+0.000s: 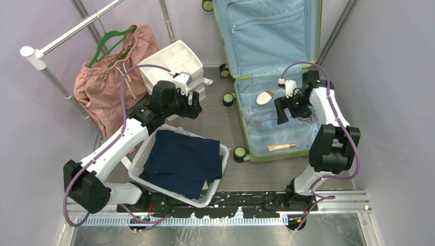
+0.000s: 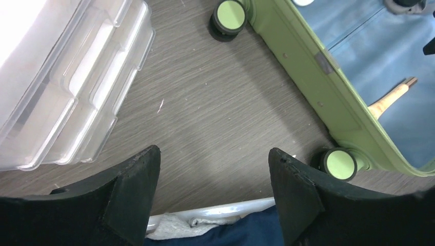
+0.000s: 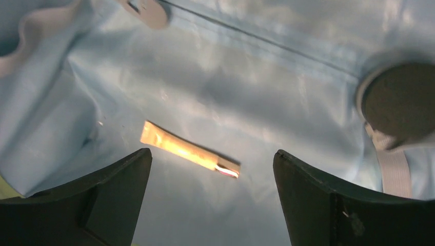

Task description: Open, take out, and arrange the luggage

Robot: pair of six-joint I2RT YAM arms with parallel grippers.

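Note:
The green suitcase stands open with blue lining. Inside lie a beige tube, a white oval item and a round dark item. My right gripper hangs open over the lining, nothing between its fingers, with the tube below in the right wrist view. My left gripper is over the floor between drawer unit and basket, its fingers apart and empty. Dark navy clothing fills the white basket.
A white drawer unit stands at the back. A pink garment with a drawstring waist hangs on a green hanger at the left. Bare floor shows between basket and suitcase; grey walls bound both sides.

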